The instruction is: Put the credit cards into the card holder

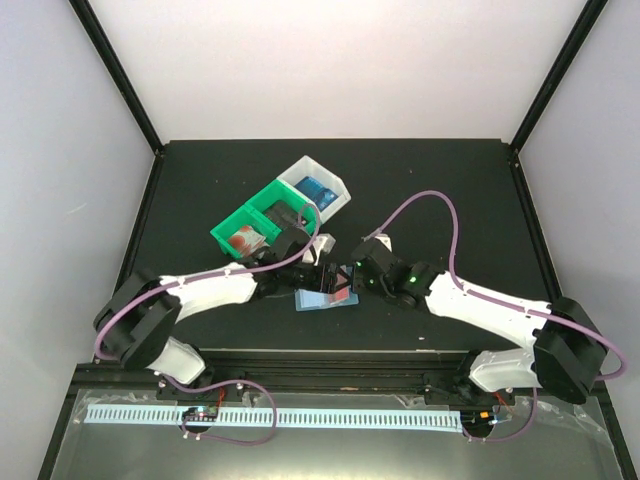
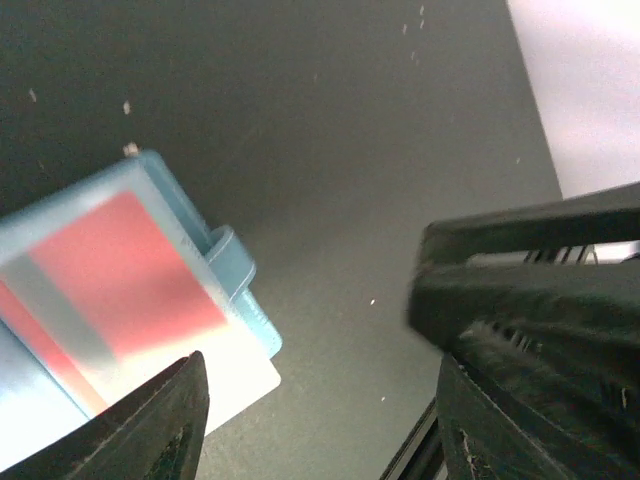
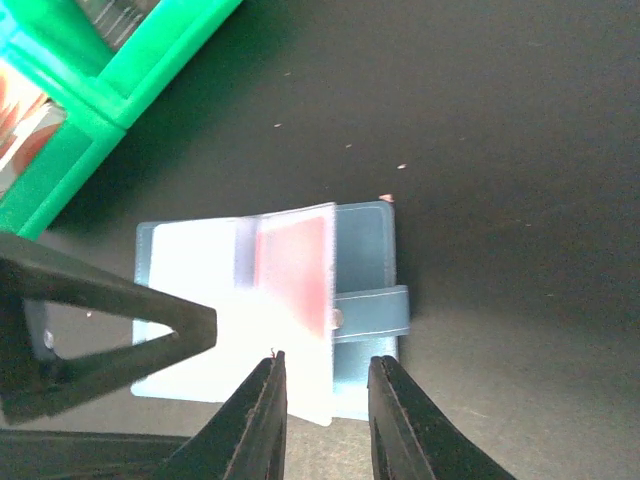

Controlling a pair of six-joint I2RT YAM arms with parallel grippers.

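The card holder [image 1: 312,301] lies open on the black table, light blue with clear pages and a snap strap [image 3: 372,314]. A page showing red and white [image 3: 295,265] covers most of it in the right wrist view; whether that is a card inside is unclear. My left gripper is open beside the holder, one fingertip over the page's edge in its view, nothing between its fingers. My right gripper stands part open near the holder's front right edge, with nothing held visible between its fingers. In the top view both fingertips are partly hidden.
Behind the holder, a green bin [image 1: 233,219] holds a red-and-white item [image 1: 246,240] and dark items [image 1: 286,215]. A white bin [image 1: 304,166] with blue items [image 1: 317,192] adjoins it. The two grippers are close together. Free table lies at the right.
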